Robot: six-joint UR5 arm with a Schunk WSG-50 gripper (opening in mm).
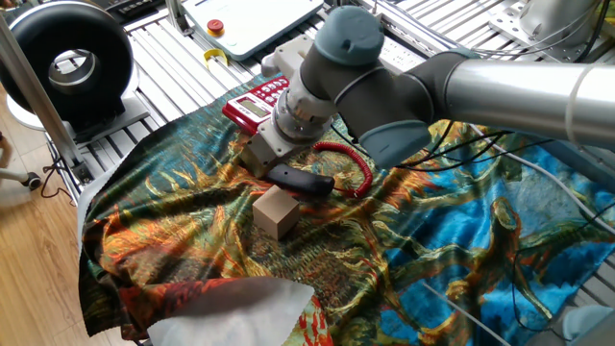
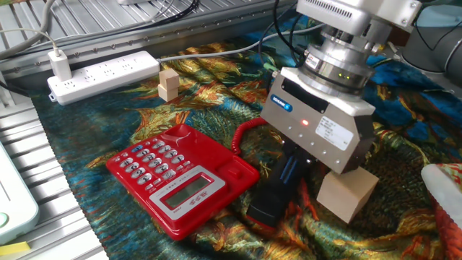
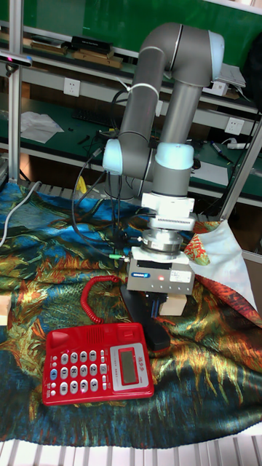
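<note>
A red desk telephone point(image 2: 180, 180) with a keypad and small display lies on the patterned cloth. Its black handset point(image 1: 302, 181) is off the cradle, and the coiled red cord point(image 1: 356, 163) loops beside it. My gripper point(image 2: 294, 155) is tilted low over one end of the handset, between the phone and a plain tan block point(image 2: 348, 193). In exterior view 3 the handset point(image 3: 155, 336) extends forward from under the gripper's body. The fingers are mostly hidden, so whether they are open or closed round the handset does not show.
Two small wooden blocks point(image 2: 168, 85) are stacked near a white power strip point(image 2: 108, 76). Folded cloth point(image 1: 231, 312) shows its pale underside at the front edge. Wrinkled cloth point(image 1: 432, 240) to the right of the tan block is mostly clear.
</note>
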